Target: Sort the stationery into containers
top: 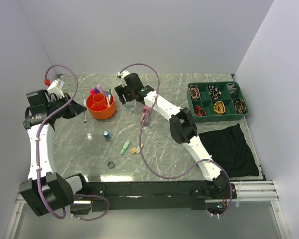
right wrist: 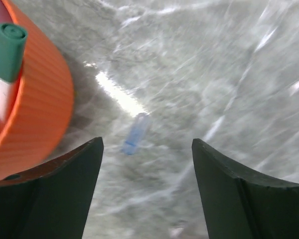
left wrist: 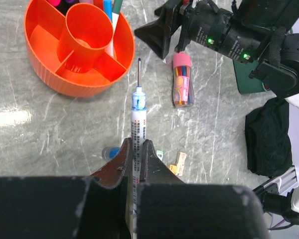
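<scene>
My left gripper (top: 84,106) is shut on a white pen (left wrist: 138,124). The pen stands out past the fingers with its thin metal tip bare, just left of the orange round organizer (top: 103,114). Several markers and pens, including a green-ended marker (right wrist: 9,55), stand in the organizer's compartments. To its right, my right gripper (top: 120,96) is open, with nothing held. In the right wrist view a small translucent cap (right wrist: 136,133) with a bluish end lies on the table, seen in the gap between the fingers. A pink-lidded pencil tube (left wrist: 182,82) lies further right.
A blue-capped small bottle (top: 106,135), a green cutter (top: 125,147), yellowish erasers (top: 133,150) and a grey tape ring (top: 110,165) lie across the front. At the right are a green divided tray (top: 217,118) and a black cloth (top: 229,152).
</scene>
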